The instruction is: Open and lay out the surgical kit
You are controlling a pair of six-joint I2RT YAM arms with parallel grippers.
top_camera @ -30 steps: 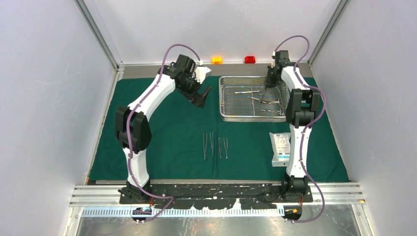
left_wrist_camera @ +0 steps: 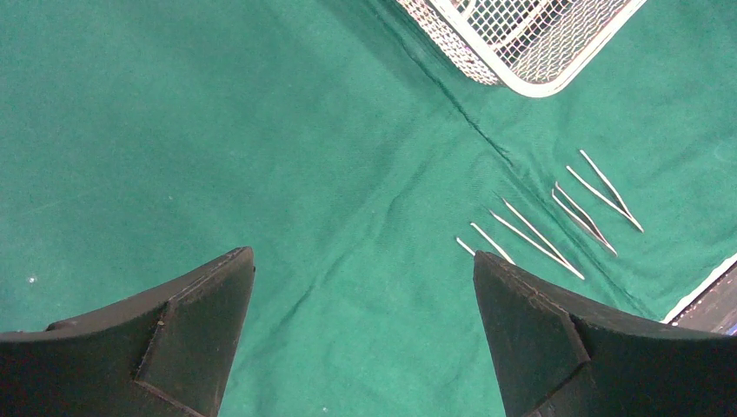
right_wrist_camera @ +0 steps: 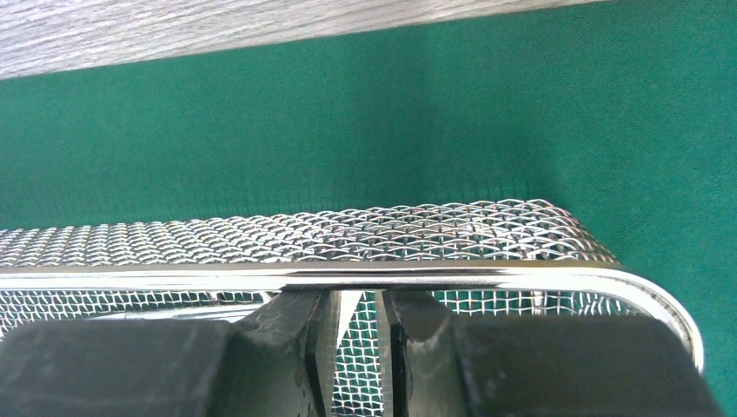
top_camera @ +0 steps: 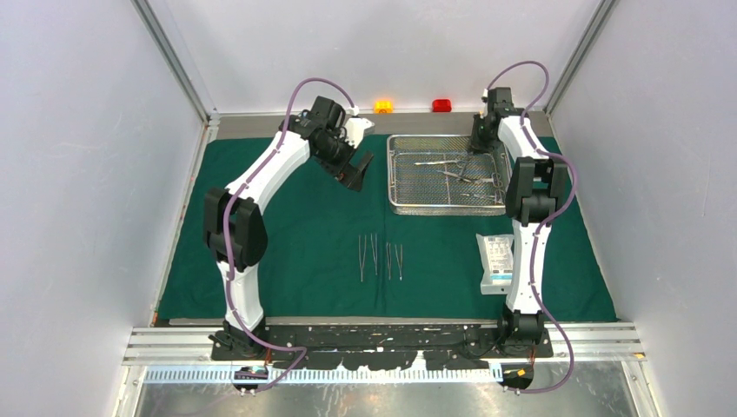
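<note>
Over the right end of the wire mesh basket point(top_camera: 430, 209), my right gripper point(top_camera: 475, 149) points down at the far side. Its fingers stand open by a narrow gap in the right wrist view, where a pale strip point(right_wrist_camera: 348, 311) shows between or behind the fingers; contact cannot be told. Metal instruments point(top_camera: 441, 162) with ring handles lie inside the basket. Several tweezers point(left_wrist_camera: 536, 239) rest on the green cloth point(left_wrist_camera: 261, 165), roughly side by side in the top view. Left of the basket, my left gripper hangs wide open above bare cloth, nothing between its fingers.
A white labelled package point(top_camera: 496, 261) lies on the cloth beside the right forearm. Yellow point(top_camera: 383, 107) and red point(top_camera: 441, 105) blocks stand at the back wall. Cloth at the left is free.
Very little differs: the right arm's wrist has shifted only slightly over the basket's far right corner. My left arm, the tweezers and the basket have stayed put.
</note>
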